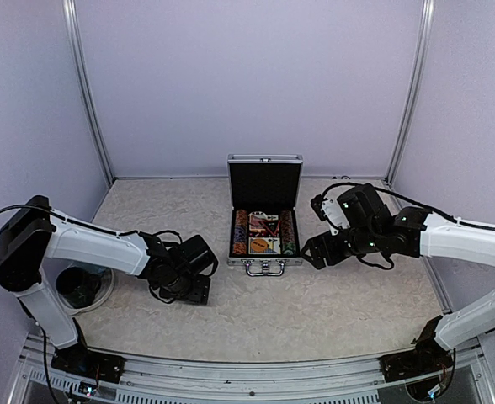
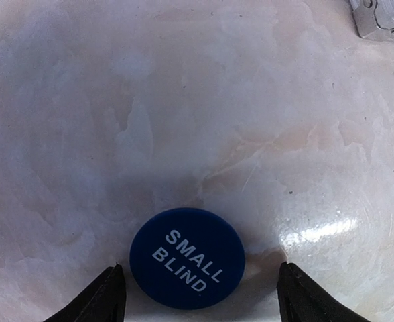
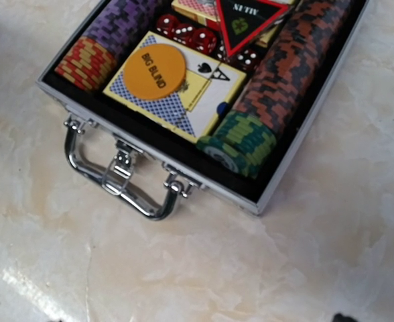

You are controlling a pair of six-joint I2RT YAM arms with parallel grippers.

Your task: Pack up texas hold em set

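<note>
The open aluminium case [image 1: 264,263] stands mid-table, holding chip rows [image 3: 287,60], card decks [image 3: 190,114], red dice and an orange BIG BLIND button [image 3: 155,70]. A blue SMALL BLIND button [image 2: 187,258] lies on the table between the fingertips of my left gripper, which is open around it, left of the case in the top view. My right gripper [image 1: 315,252] hovers at the case's right; its fingertips barely show at the bottom edge of the right wrist view, apart, with nothing visible between them.
A round clear container [image 1: 104,290] with something black sits at the far left, behind the left arm. The table is clear in front of the case and at the back.
</note>
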